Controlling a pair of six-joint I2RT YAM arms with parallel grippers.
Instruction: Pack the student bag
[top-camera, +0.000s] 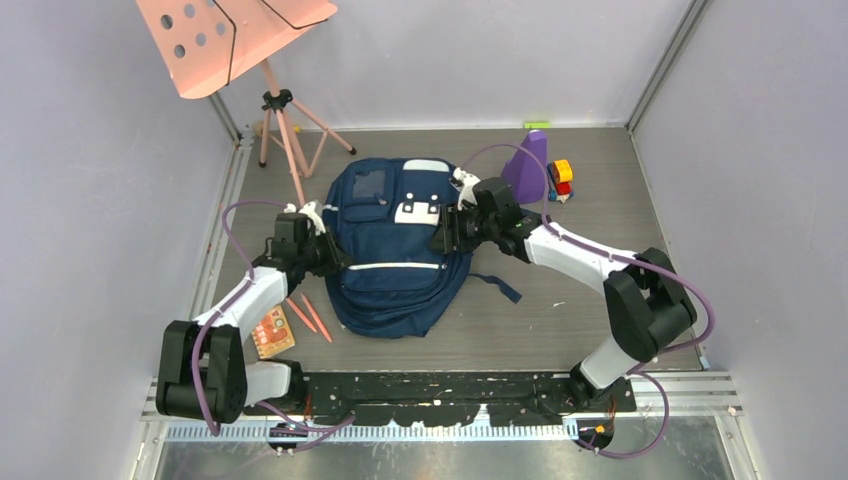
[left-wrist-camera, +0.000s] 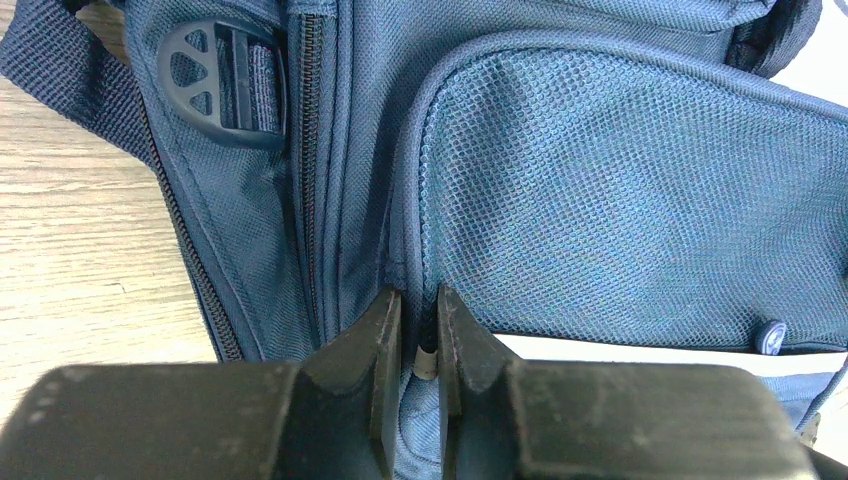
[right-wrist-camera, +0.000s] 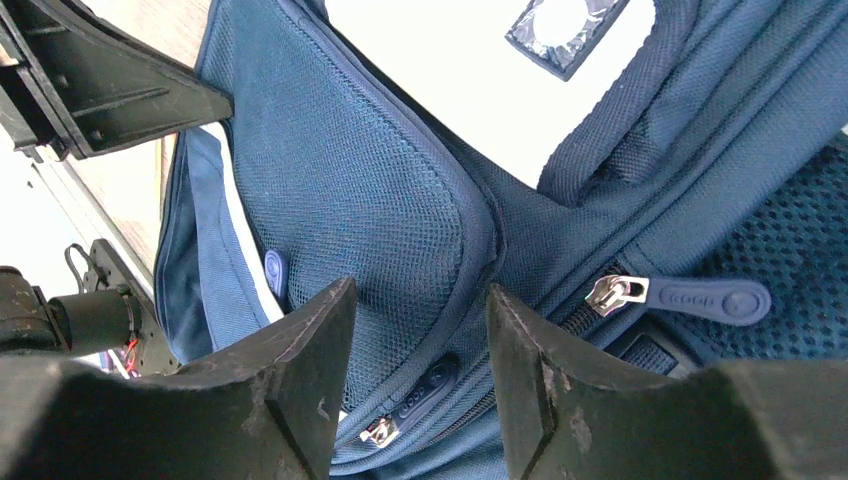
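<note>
A navy bag (top-camera: 395, 310) lies flat in the middle of the table, its white-trimmed pocket facing up. At its left side my left gripper (top-camera: 340, 260) is shut on the piped edge of the bag; in the left wrist view the fingers pinch this edge (left-wrist-camera: 412, 230) beside the white trim. Over the right side of the bag sits my right gripper, its fingers (right-wrist-camera: 322, 320) apart around a fabric fold (right-wrist-camera: 465, 240) near the zipper. Zipper pulls (right-wrist-camera: 705, 298) show close to it. Orange pencils (top-camera: 317, 317) and an orange notebook (top-camera: 272, 331) lie left of the bag.
A purple holder (top-camera: 524, 170) and a toy vehicle (top-camera: 561, 178) stand at the back right. The pink tripod stand (top-camera: 288, 130) is behind the bag on the left. Bare table (top-camera: 570, 320) lies to the right front.
</note>
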